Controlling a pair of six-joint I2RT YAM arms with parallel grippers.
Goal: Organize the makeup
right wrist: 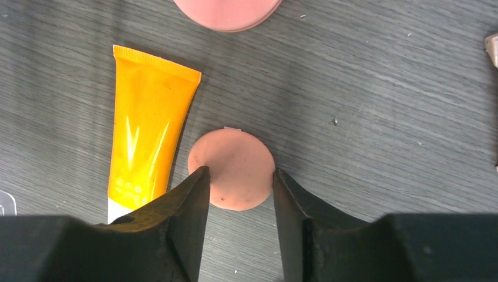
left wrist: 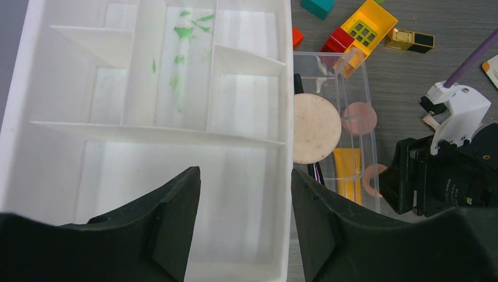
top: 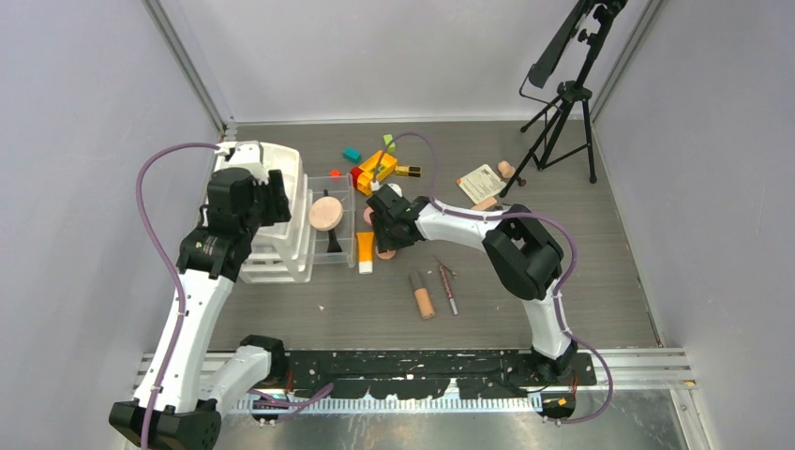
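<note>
In the right wrist view, a round salmon-pink compact lies flat on the table between the fingers of my right gripper. The fingers are part open, one finger on either side of the compact's lower half; whether both touch it is not clear. Just left lies an orange tube with a white cap, and a second pink compact is cut off at the top. My left gripper hangs open and empty over the white organizer. Its clear drawer, pulled out, carries a beige puff and a black brush.
A foundation bottle and a pencil lie nearer the front. Toy blocks and a gold-black lipstick sit behind. A palette and a black tripod stand back right. Front right is bare table.
</note>
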